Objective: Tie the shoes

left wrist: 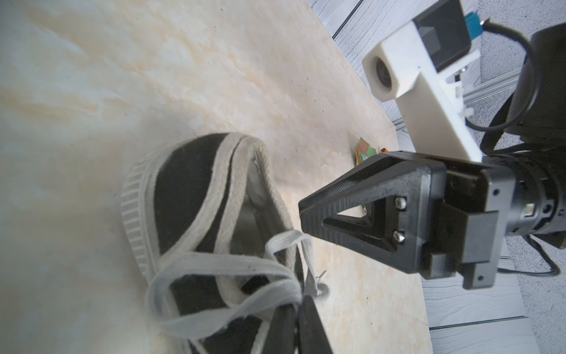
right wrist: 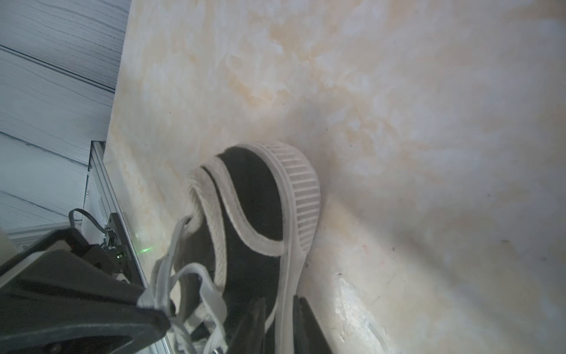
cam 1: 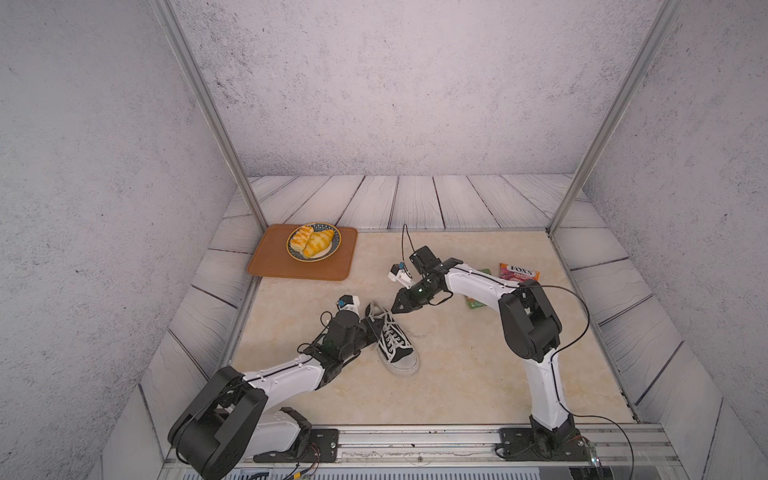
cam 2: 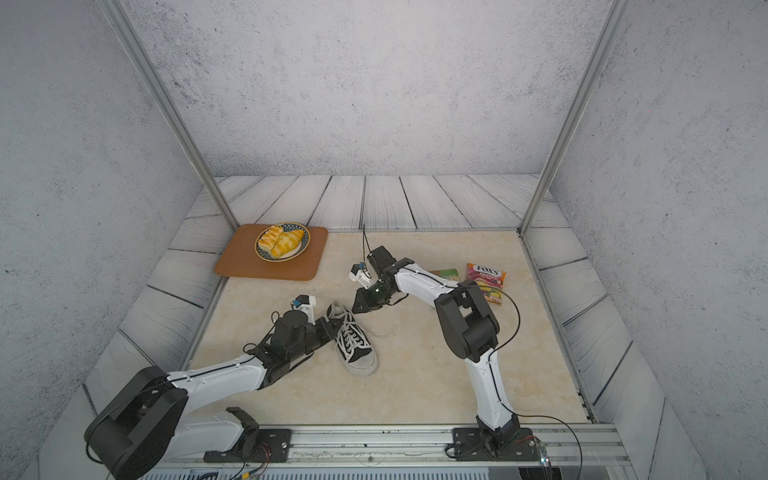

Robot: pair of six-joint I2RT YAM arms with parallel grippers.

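A black-and-white sneaker sits mid-table, its toe toward the front edge. White lace forms a wide loop over the shoe's opening in the left wrist view and bunches at my left gripper, whose fingers are closed together on it. The right wrist view shows the left fingers from the side with lace at their tips. Behind the shoe and to its right, my right gripper stands open. Between its separated fingers only the shoe's side appears in the background, and no lace.
A brown tray bearing a patterned plate of pastries lies at the back left. Snack packets lie at the back right, partly behind the right arm. Table space right of the shoe is clear.
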